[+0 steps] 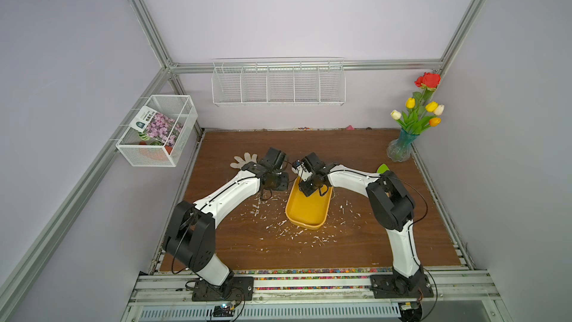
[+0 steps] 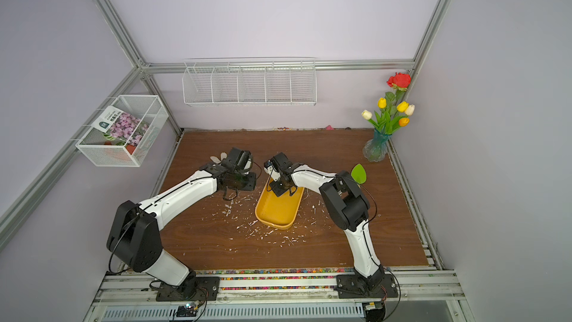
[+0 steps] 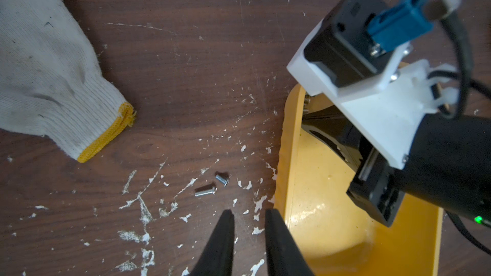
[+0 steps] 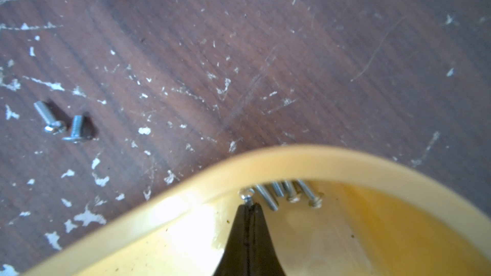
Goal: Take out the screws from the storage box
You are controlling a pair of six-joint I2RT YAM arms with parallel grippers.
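In the right wrist view my right gripper is shut inside the yellow storage box (image 4: pixel 286 166), its tips touching or just behind the head of a screw (image 4: pixel 246 193); whether they grip it is unclear. Several other screws (image 4: pixel 315 202) lie beside it along the box's wall. Two screws rest on the brown table outside; the left wrist view also has these screws (image 3: pixel 205 191) left of the box (image 3: pixel 289 173). My left gripper stands part open over the table by the box's left wall, nothing visible between its fingers.
A white glove (image 3: pixel 61 71) with a yellow cuff lies behind and left of the box. The right arm (image 1: pixel 357 179) reaches across the box's far end. White scuffs mark the table. A flower vase (image 1: pixel 400 148) stands far right; the front table is clear.
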